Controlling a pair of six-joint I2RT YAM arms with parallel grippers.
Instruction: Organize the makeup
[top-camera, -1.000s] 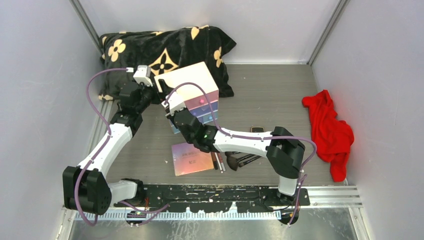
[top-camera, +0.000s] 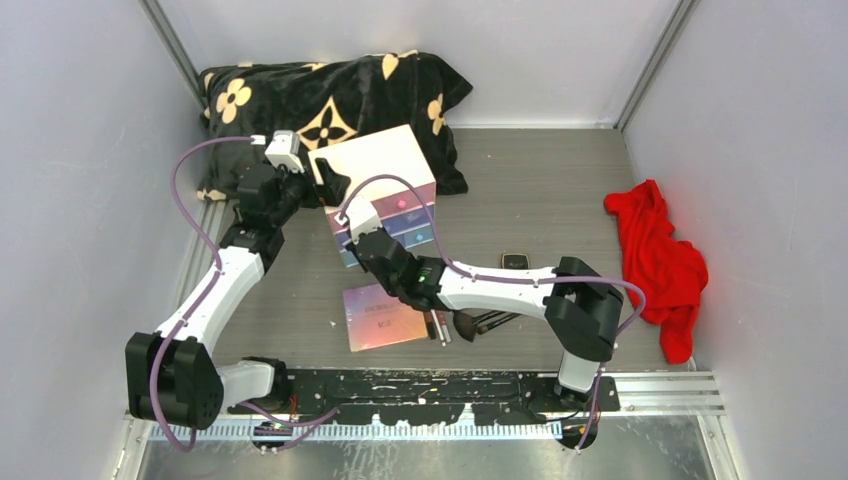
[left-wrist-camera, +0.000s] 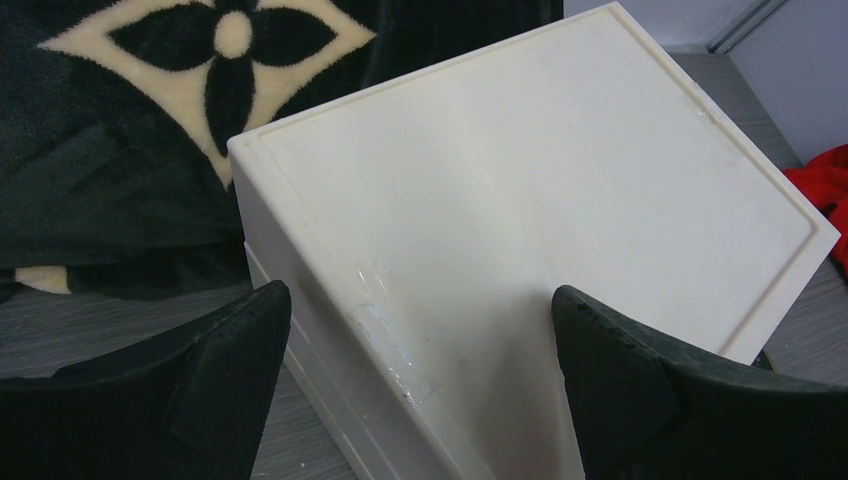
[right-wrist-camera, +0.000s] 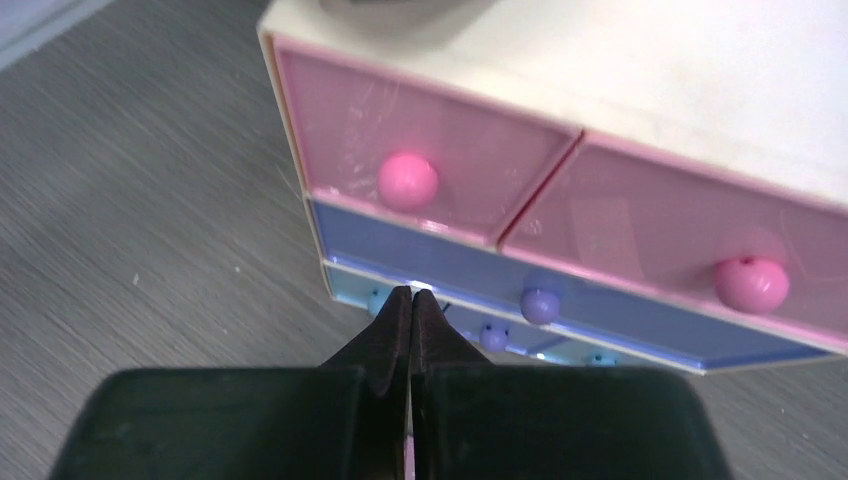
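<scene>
A white-topped organizer stands at the back, with pink, blue and light blue drawer fronts. In the right wrist view, both pink drawers look shut, and the left pink knob lies above and clear of my right gripper. That gripper's fingertips meet with nothing between them. My left gripper is open over the organizer's left edge, its fingers apart around the white side wall. An orange-pink palette lies flat on the floor in front of the organizer. Makeup brushes lie right of it, partly hidden by my right arm.
Behind the organizer is a black patterned blanket. A red cloth lies by the right wall. The small dark compact sits behind my right arm. The floor at the back right is bare.
My right gripper was closer to the left pink knob a second ago. It has since come off the knob, pulled back toward the front right and shut empty. As its fingers closed, they missed the organizer's left pink knob. The left arm is nearly still.
</scene>
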